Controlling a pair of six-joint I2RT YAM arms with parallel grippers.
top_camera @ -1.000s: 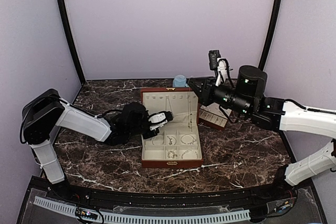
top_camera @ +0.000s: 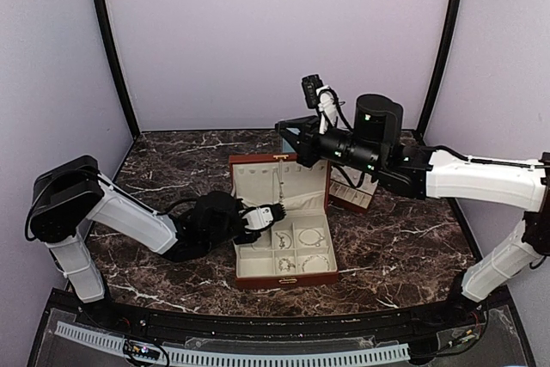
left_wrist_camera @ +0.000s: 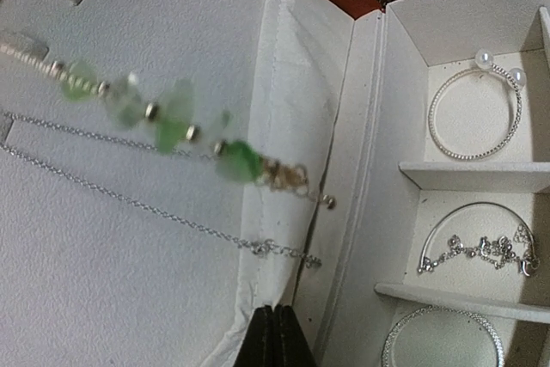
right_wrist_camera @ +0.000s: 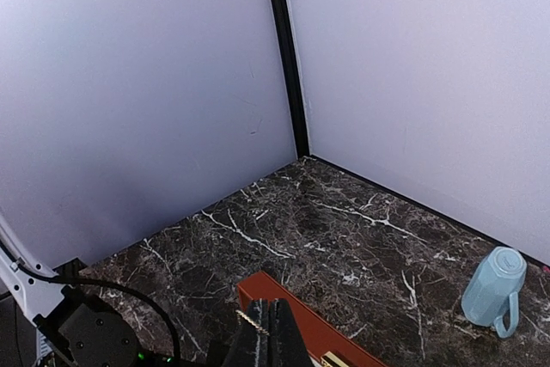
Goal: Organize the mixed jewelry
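Note:
The open jewelry box (top_camera: 286, 281) has its pale lid raised at the back. My right gripper is shut above the lid's top edge, with a thin beaded chain (right_wrist_camera: 251, 322) at its fingers. A necklace with green stones (left_wrist_camera: 176, 113) hangs down in front of the lid lining, blurred in the left wrist view. Behind it a silver chain necklace (left_wrist_camera: 129, 199) hangs against the lining. My left gripper is shut near the lid's lower pouch, with nothing showing between its fingers. Bracelets (left_wrist_camera: 477, 113) lie in the compartments.
Behind the box, on the dark marble table, stands a light blue mug (right_wrist_camera: 491, 290). A second pale-lined case (top_camera: 351, 191) is at the box's right, partly hidden by the right arm. Bare tabletop (top_camera: 387, 255) lies to the right front.
My right gripper has moved left along the lid's top, and the hanging necklace with it. The box has shifted slightly toward the front. The left wrist sits a little nearer the front.

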